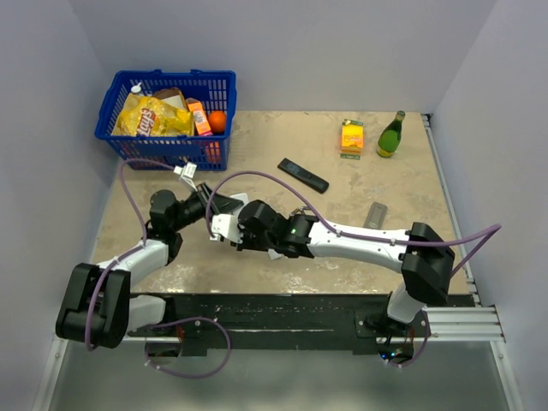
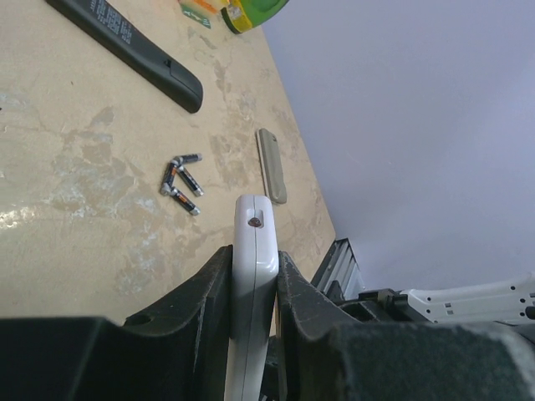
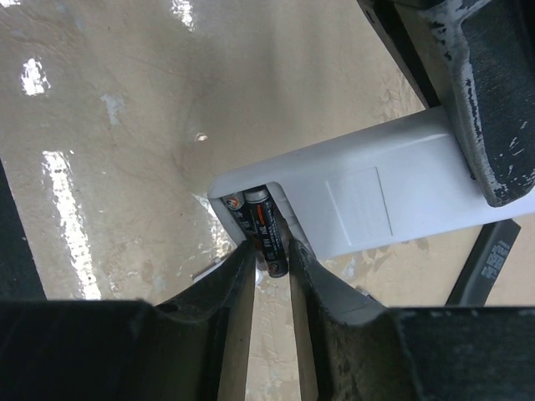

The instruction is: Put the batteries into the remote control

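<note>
The white remote is held upright in my left gripper, shut on it in the left wrist view. In the right wrist view its open battery compartment shows two black batteries (image 3: pixel 266 230) side by side, the nearer one with its lower end at the opening's edge. The fingertips of my right gripper are at that lower end, slightly parted; whether they grip the battery I cannot tell. Several loose batteries (image 2: pixel 180 180) lie on the table in the left wrist view.
A black remote (image 1: pixel 302 175), a grey case (image 1: pixel 375 215), a yellow pack (image 1: pixel 352 137) and a green bottle (image 1: pixel 390 135) lie on the table. A blue basket (image 1: pixel 110 124) of groceries stands at the back left. The front left of the table is clear.
</note>
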